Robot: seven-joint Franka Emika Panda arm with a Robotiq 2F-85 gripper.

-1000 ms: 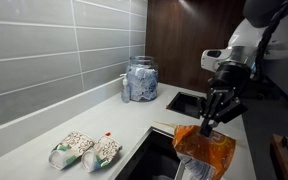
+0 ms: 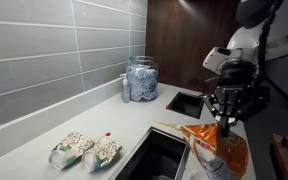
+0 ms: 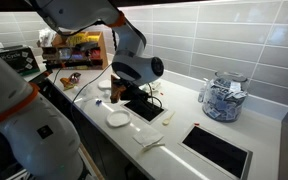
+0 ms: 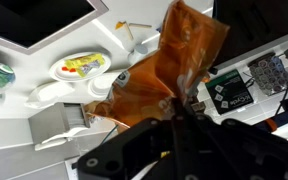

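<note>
An orange, see-through bag (image 2: 232, 152) with white parts hangs below my gripper (image 2: 224, 126) at the right of exterior view 1. The fingers are shut on the bag's thin upper part. In the wrist view the orange bag (image 4: 169, 60) spreads out from the fingertips and covers part of the counter behind it. My gripper is there at the lower middle, closed up against the film. The bag's contents, if any, cannot be made out.
Below and left of the bag is a dark sink basin (image 2: 156, 158); a second basin (image 2: 187, 103) lies farther back. A patterned jar (image 2: 142, 80) and bottle (image 2: 125, 90) stand by the wall. Two printed packages (image 2: 102, 153) lie at left. A plate (image 4: 81, 66) holds a yellow item.
In exterior view 1 my gripper has shifted a little to the right, carrying the orange bag with it. The bag's shape has swung and turned slightly. The counter items have stayed put.
</note>
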